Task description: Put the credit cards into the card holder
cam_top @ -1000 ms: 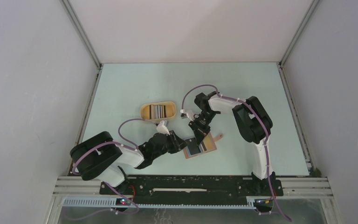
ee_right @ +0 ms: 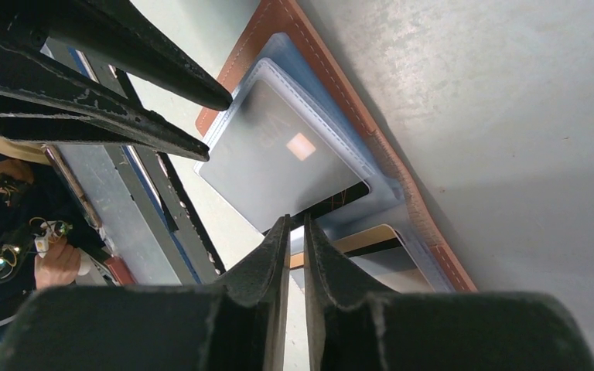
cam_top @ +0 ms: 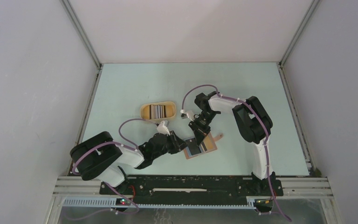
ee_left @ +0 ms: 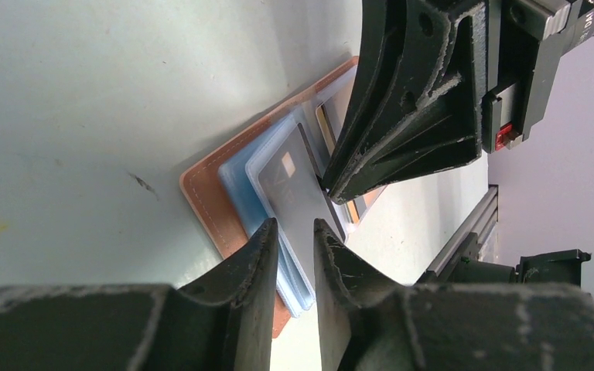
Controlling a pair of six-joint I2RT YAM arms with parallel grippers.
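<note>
On the table near the front, the brown card holder (cam_top: 214, 148) lies open with clear sleeves. A dark grey card (ee_left: 294, 182) with a small pale square and a black edge stripe sits at one of the sleeves, partly in the clear plastic; its exact depth cannot be told. My left gripper is shut on the card's edge on the sleeve's outer side. At the opposite, black-striped edge, my right gripper is shut on the card too. Beside it, a gold-and-black-edged card (ee_right: 375, 241) lies in the neighbouring sleeve.
A tan oval tray (cam_top: 144, 112) holding several cards (cam_top: 157, 111) stands behind the left arm. The holder's strap tab (cam_top: 218, 137) sticks out at its right. The table's back and right side are free; its front edge is close to the holder.
</note>
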